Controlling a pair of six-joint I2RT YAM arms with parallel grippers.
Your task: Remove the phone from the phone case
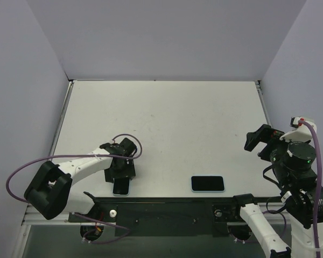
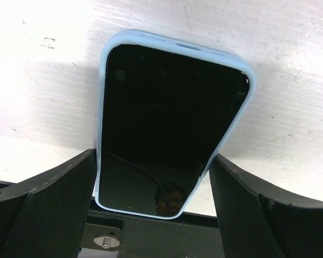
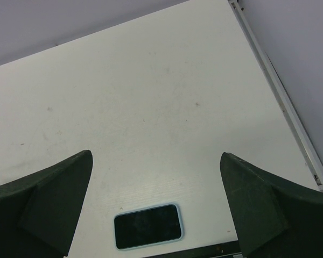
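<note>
A black-screened phone in a light blue case (image 2: 167,113) is held tilted at the table's front left edge, its far end raised off the table; my left gripper is around its lower part, a finger against each long side, part open at the phone's width. In the top view that phone (image 1: 121,186) is partly under the gripper. A second phone with a light blue rim (image 1: 207,183) lies sideways near the front edge, right of centre; in the right wrist view it (image 3: 148,226) sits low between the fingers of my right gripper, which hangs open above the table with nothing held.
The white table (image 1: 161,123) is otherwise bare, with grey walls at the back and sides. A dark metal strip (image 1: 156,209) runs along the front edge.
</note>
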